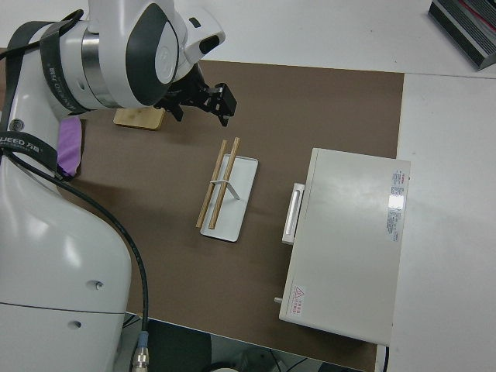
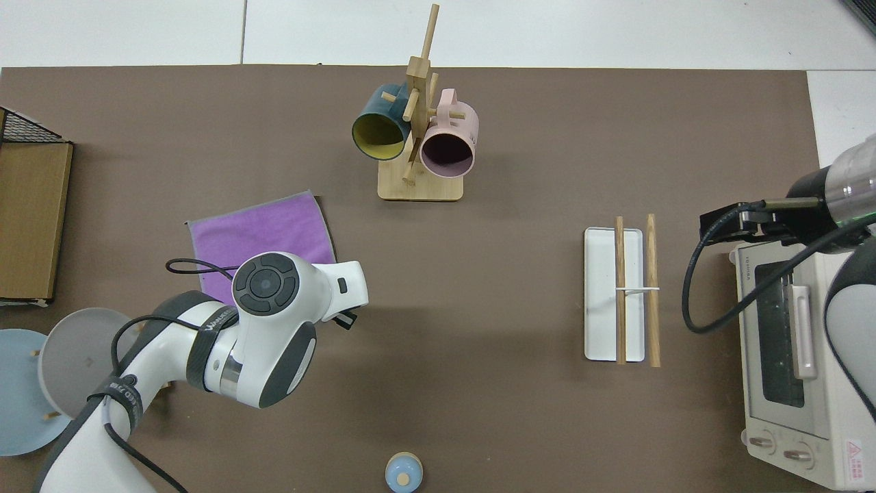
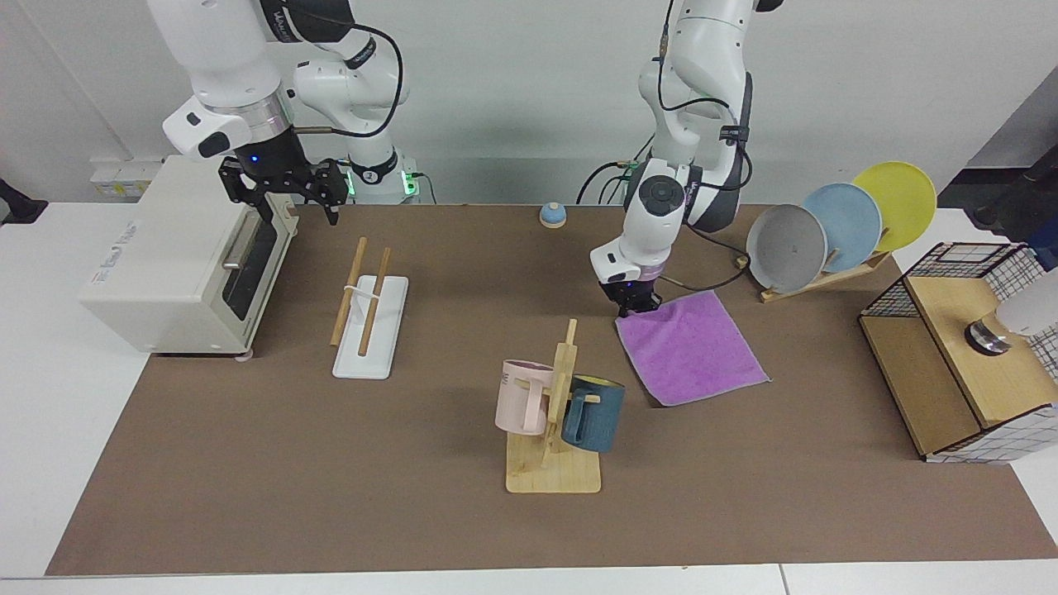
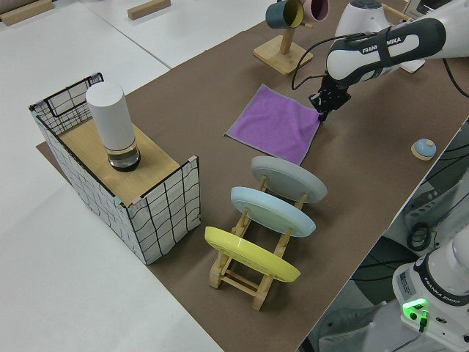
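Note:
A purple cloth (image 2: 259, 226) lies on the brown mat, with my left arm's gripper (image 3: 631, 297) down at its corner; in the top view it is mostly hidden under the white wrist housing, and its fingers are too small and covered to read. My right gripper (image 3: 297, 193) hangs high over the mat beside the white oven (image 3: 164, 278); it is open.
A mug tree (image 2: 420, 189) holds blue and pink mugs. A white tray with wooden rails (image 2: 599, 296) sits right of centre. A plate rack with plates (image 4: 253, 253) and wire-sided shelf (image 4: 150, 161) are left. A small blue object (image 2: 403, 472) lies near the front.

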